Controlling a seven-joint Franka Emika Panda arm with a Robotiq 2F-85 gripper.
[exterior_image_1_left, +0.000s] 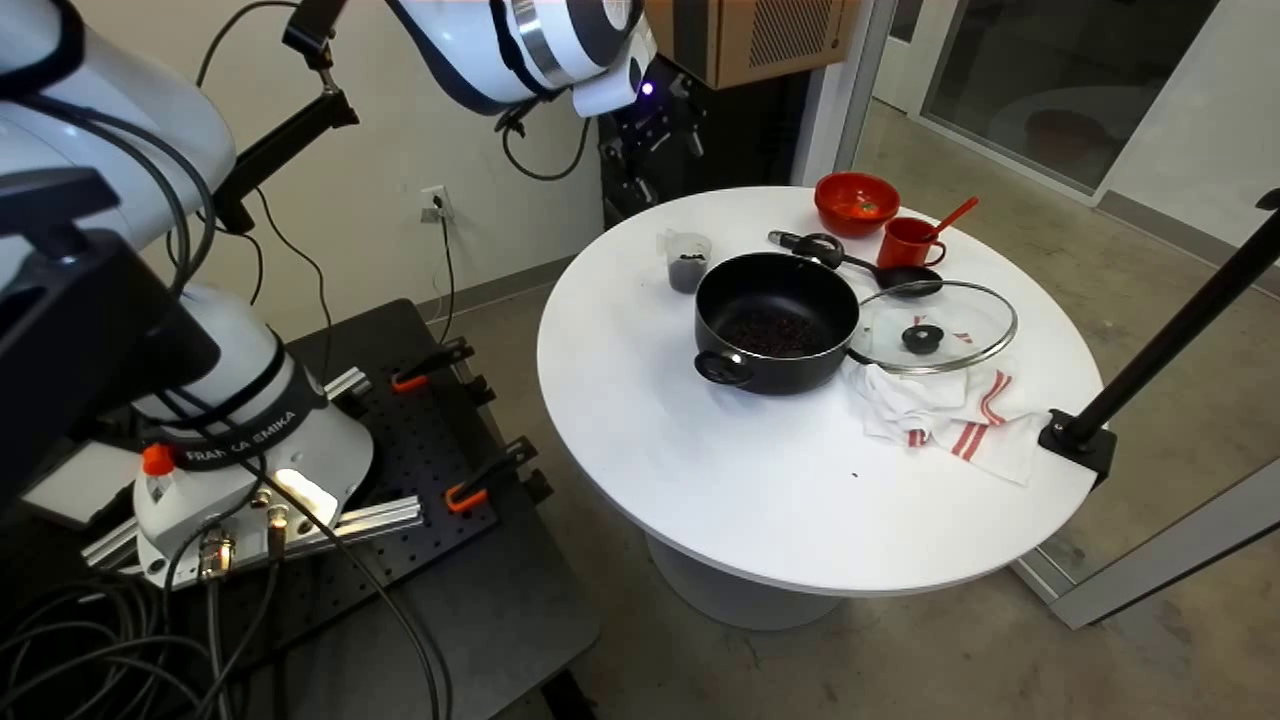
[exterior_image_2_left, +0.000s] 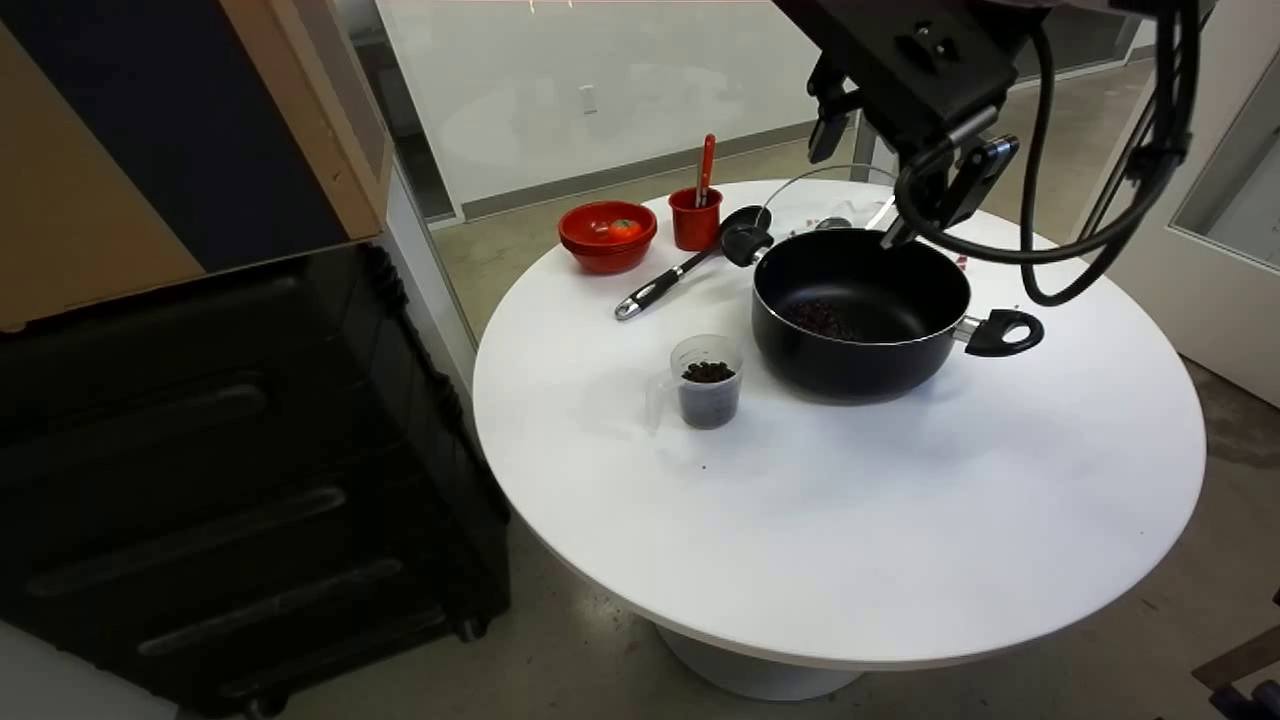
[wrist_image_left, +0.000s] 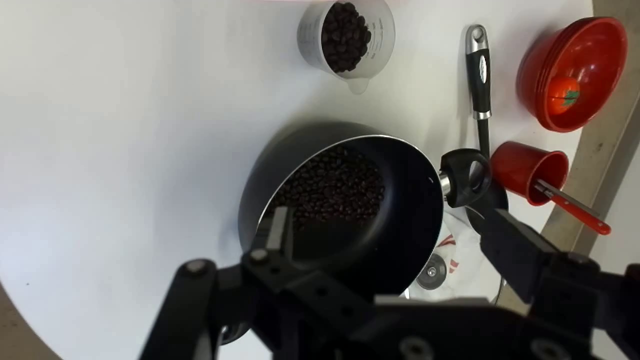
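Observation:
My gripper is open above the table; its fingers stand wide apart in the wrist view, with nothing between them. Exterior view 2 also shows the gripper (exterior_image_2_left: 902, 162) raised, its fingers spread. A black pot (exterior_image_1_left: 777, 342) rests uncovered on the round white table, dark beans (wrist_image_left: 342, 186) covering part of its bottom. Beside it stands a clear measuring cup (exterior_image_2_left: 708, 390), which also holds dark beans. The glass lid (exterior_image_1_left: 939, 324) lies on a white cloth with red stripes (exterior_image_1_left: 978, 420) next to the pot.
Stacked red bowls (exterior_image_2_left: 607, 236) contain a tomato-like item. Near them are a red mug (exterior_image_2_left: 696, 222) holding a red-handled utensil and a black ladle (wrist_image_left: 480, 84). The near part of the white table (exterior_image_2_left: 840, 528) is clear. A cardboard box (exterior_image_1_left: 768, 36) stands behind.

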